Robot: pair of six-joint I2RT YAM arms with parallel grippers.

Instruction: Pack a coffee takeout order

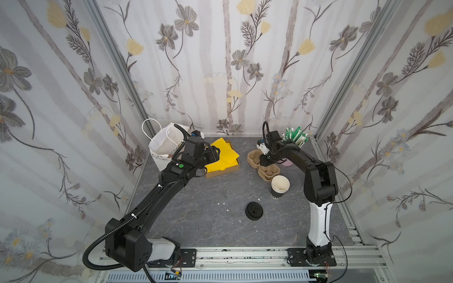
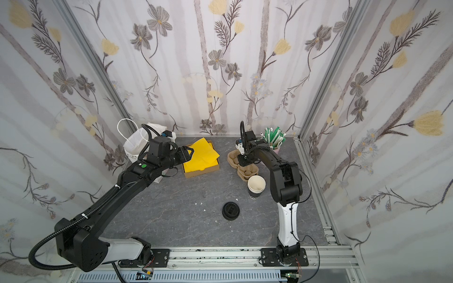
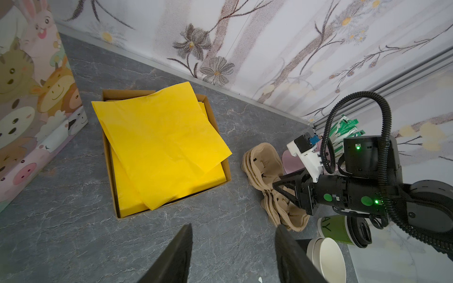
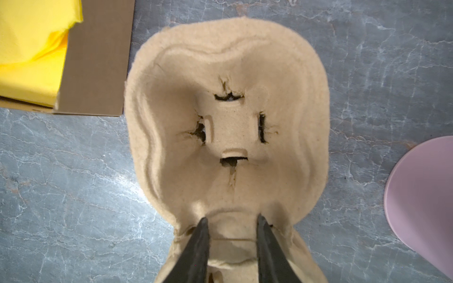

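Note:
A brown molded cup carrier with two wells lies toward the back right; in the left wrist view the carrier [image 3: 265,165] appears as a layered stack. My right gripper is shut on the narrow bridge between its wells. White-rimmed paper cups [image 1: 280,184] stand nested in front of the carrier. A black lid [image 1: 254,210] lies on the open table. My left gripper has its fingers apart, nothing between them, near the box [image 3: 111,174] of yellow napkins [image 3: 162,141]. Left of that box stands the white paper bag [image 1: 160,146].
Green-and-white sticks [image 2: 273,136] stand in a pink holder [image 4: 424,198] right of the carrier. A green container with a black end [image 3: 335,228] sits beneath the right arm. The front middle of the table is mostly clear.

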